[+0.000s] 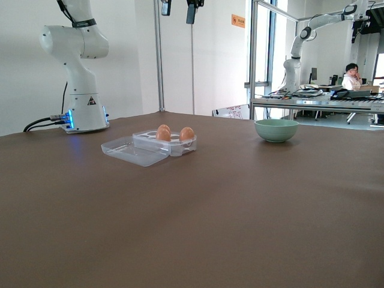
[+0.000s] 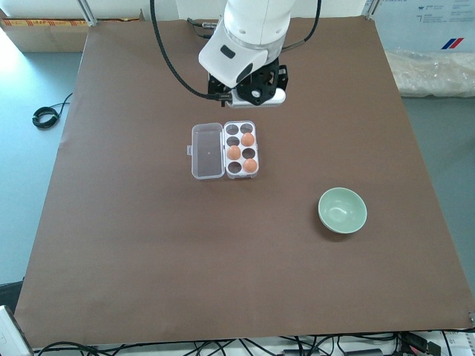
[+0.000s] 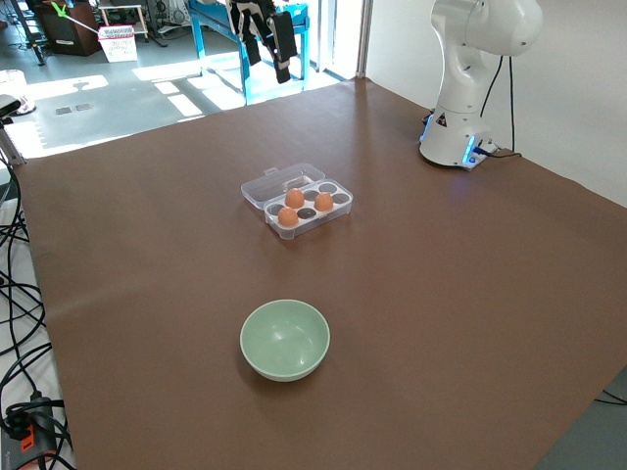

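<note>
A clear plastic egg box [image 2: 213, 150] lies open on the brown table [image 2: 163, 245], with three brown eggs in its compartments, such as one egg [image 1: 186, 133] at the near corner. A pale green bowl [image 2: 342, 210] stands apart from the box, to its right in the left view, in front of it in the right view. The black gripper [image 1: 179, 8] hangs high above the table behind the box, mostly cropped in the top view. Its two fingers are apart, with nothing seen between them; in the left view the arm's housing hides them.
The robot base [image 3: 456, 132] stands at the table's back edge. Cables and a black device [image 3: 29, 431] line one side, off the tabletop. The rest of the table is bare.
</note>
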